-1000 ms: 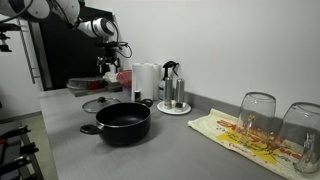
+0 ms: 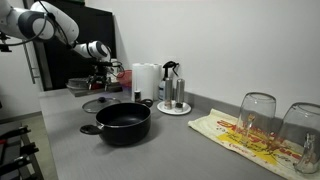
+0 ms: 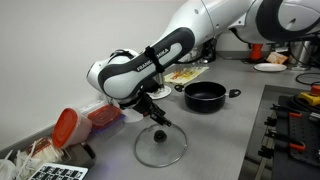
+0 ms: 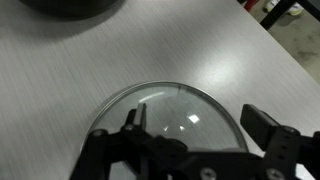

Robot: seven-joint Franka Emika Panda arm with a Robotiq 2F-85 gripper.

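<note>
A round glass lid (image 3: pixel 172 154) with a silver rim and a black knob (image 3: pixel 160 137) lies flat on the grey table. My gripper is open above it, the fingers apart and nothing held between them. In the wrist view the lid (image 4: pixel 165 100) spreads below the fingers, and its lower part is hidden by the gripper. A black two-handled pot (image 2: pixel 124 122) stands without a cover on the table, beyond the lid (image 2: pixel 100 104) in exterior view 2.
Red and clear containers (image 3: pixel 72 127) and a dish rack (image 3: pixel 40 160) stand beside the lid. A plate with bottles (image 2: pixel 174 107) is by the wall; upturned glass jars (image 2: pixel 256 115) rest on a yellow cloth (image 2: pixel 222 127). Bare table (image 2: pixel 180 160) lies in front.
The arm has come down and a little to the left in exterior view 1, bringing my gripper lower. The lid and pot have not moved.
</note>
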